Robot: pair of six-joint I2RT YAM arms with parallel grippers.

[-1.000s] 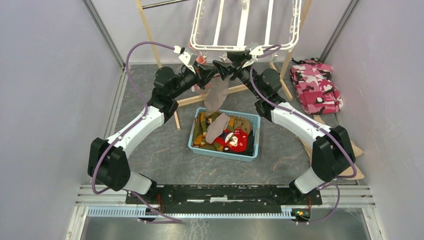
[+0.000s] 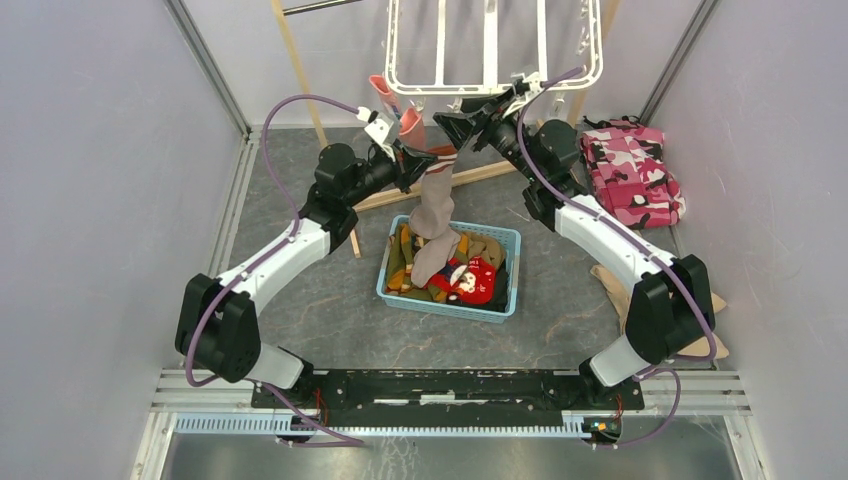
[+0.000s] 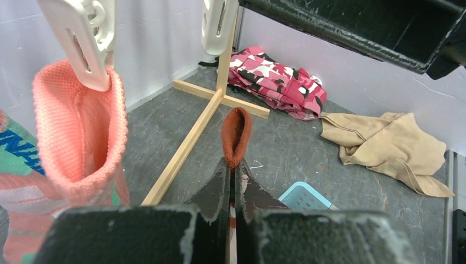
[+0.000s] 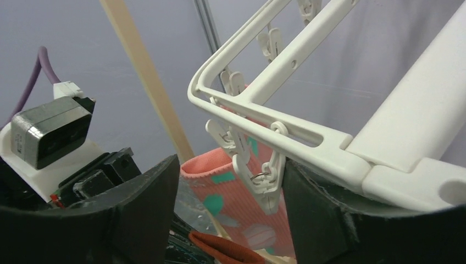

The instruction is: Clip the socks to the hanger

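Note:
A grey sock [image 2: 432, 205] with a rust-brown striped cuff [image 3: 236, 135] hangs from my left gripper, shut on its cuff below the hanger. Over the basket, its lower end is hard to tell from the grey cloth there. My right gripper is part open, its fingers [image 4: 151, 203] on either side of a white clip [image 4: 264, 179] under the front bar of the white hanger [image 2: 490, 85]. Beyond that clip, a pink patterned sock hangs from the hanger; in the left wrist view a clip grips the pink sock's rim [image 3: 82, 126].
A light blue basket [image 2: 448, 313] of several socks stands on the floor below. A wooden stand [image 3: 187, 148] is behind. To the right lie a pink camouflage bag [image 2: 632, 175] and beige cloth [image 3: 384, 143]. More clips [image 4: 269, 44] line the hanger.
Both grippers have shifted slightly right in the top view and moved a little apart. The grey sock has moved with the left gripper. The hanger has swung a little.

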